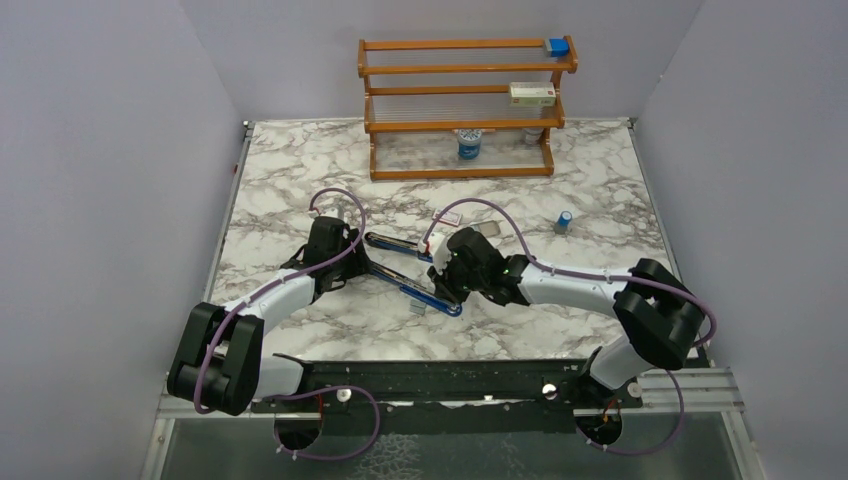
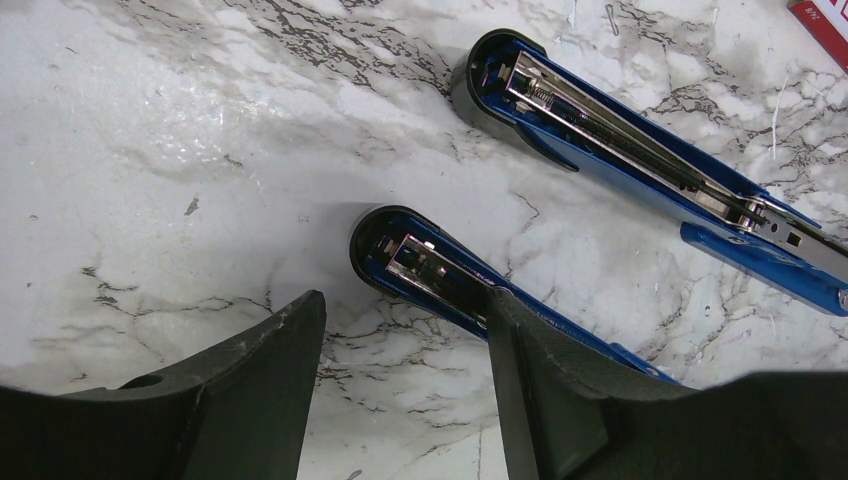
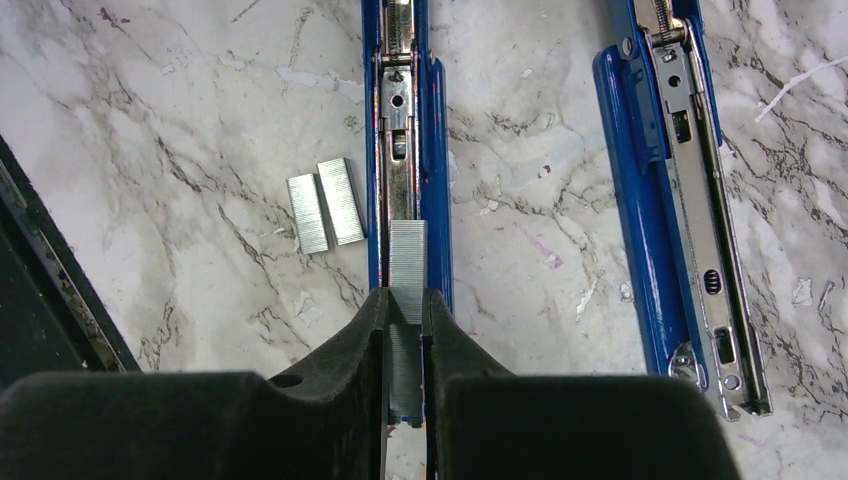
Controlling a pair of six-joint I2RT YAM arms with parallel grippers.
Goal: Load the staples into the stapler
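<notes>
Two blue staplers lie opened out flat on the marble table. In the right wrist view a silver staple strip (image 3: 407, 255) lies along the metal rail of the nearer stapler (image 3: 436, 190), between the tips of my right gripper, which is shut on it. Two more staple strips (image 3: 341, 201) rest beside that stapler. My left gripper stands open around the head of the nearer stapler (image 2: 400, 235); its right finger (image 2: 505, 330) overlaps the stapler body in view, and contact cannot be told. The farther stapler (image 2: 620, 140) lies apart from both grippers.
A red-and-white box (image 1: 450, 217) lies behind the staplers, and a small blue-topped item (image 1: 565, 219) stands at the right. The wooden rack (image 1: 462, 174) spans the back. The table is clear at the left rear and front right.
</notes>
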